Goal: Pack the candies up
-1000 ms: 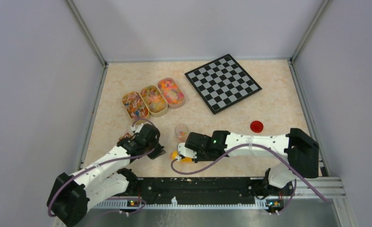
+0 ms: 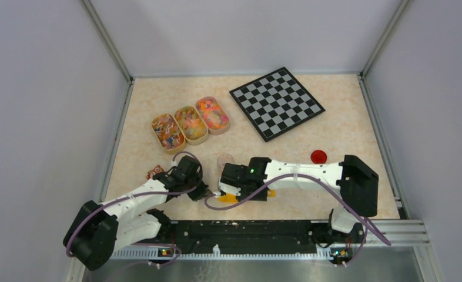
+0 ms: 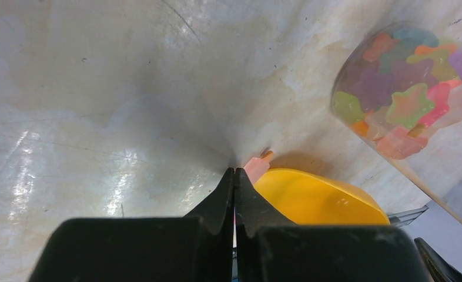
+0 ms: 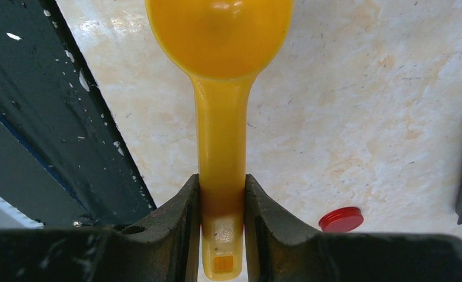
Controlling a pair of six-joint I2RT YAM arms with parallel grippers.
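My right gripper is shut on the handle of a yellow scoop (image 4: 221, 123), whose bowl appears empty in the right wrist view. My left gripper is shut, its tips low over the table. Beside those tips is a small pink popsicle-shaped candy (image 3: 257, 168), against the rim of the scoop's bowl; the fingers partly hide it. A clear jar (image 3: 361, 64) holding colourful star-shaped candies stands a little beyond the scoop. In the top view, both grippers meet near the table's front, in front of the jar (image 2: 224, 159).
Three open boxes of candies stand at the back left: a left box (image 2: 169, 151), a middle box (image 2: 198, 141) and a right box (image 2: 219, 131). A red lid (image 2: 318, 157) lies at right, a checkerboard (image 2: 277, 104) behind. A reddish packet (image 2: 154, 171) is near the left arm.
My right arm has shifted left with the scoop. The left gripper has come rightward and slightly toward the front, so the two are closer together. Boxes, jar and lid stay put.
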